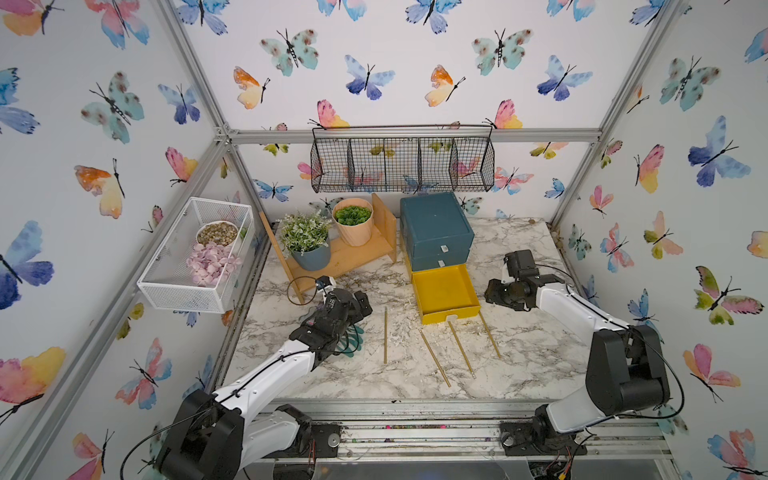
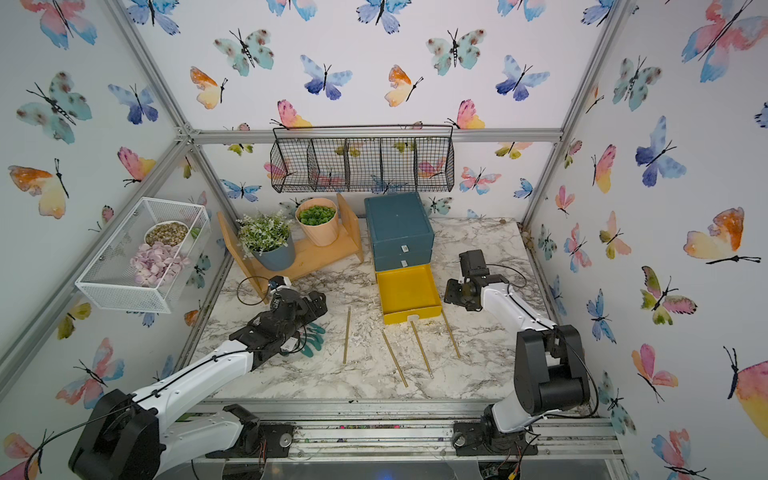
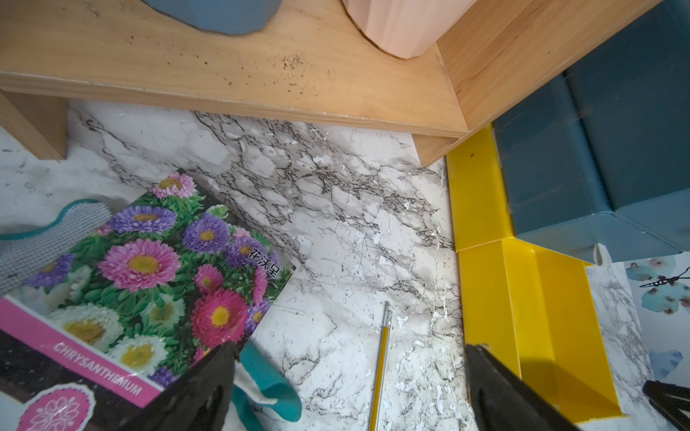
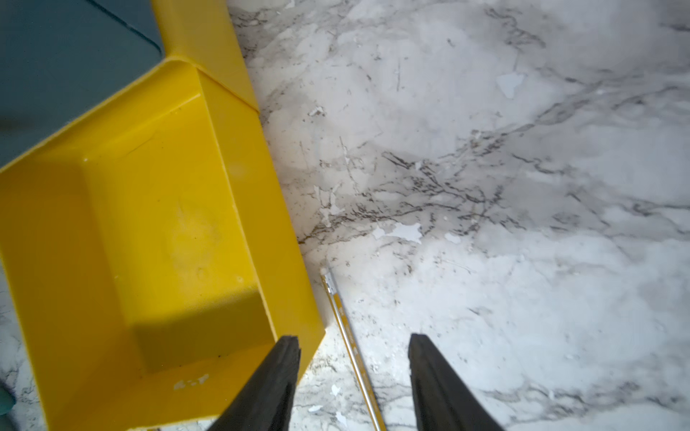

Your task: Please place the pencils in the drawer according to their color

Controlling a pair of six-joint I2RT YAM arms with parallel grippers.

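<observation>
The yellow drawer (image 1: 444,292) is pulled out from the bottom of the blue drawer box (image 1: 436,228), and looks empty. Several pencils lie on the marble table in front of it: one upright in the view (image 1: 385,336), others slanted (image 1: 436,360). My right gripper hovers just right of the drawer, its fingers apart, a pencil on the table seen between them. My left gripper hangs over the left side of the table, open, above a flower-printed packet (image 3: 172,287) and a teal and grey glove (image 3: 276,391).
A wooden shelf (image 1: 344,252) with two potted plants stands at back left. A white mesh basket (image 1: 160,292) is at the left, a wire rack (image 1: 404,160) on the back wall. The table right of the drawer is clear.
</observation>
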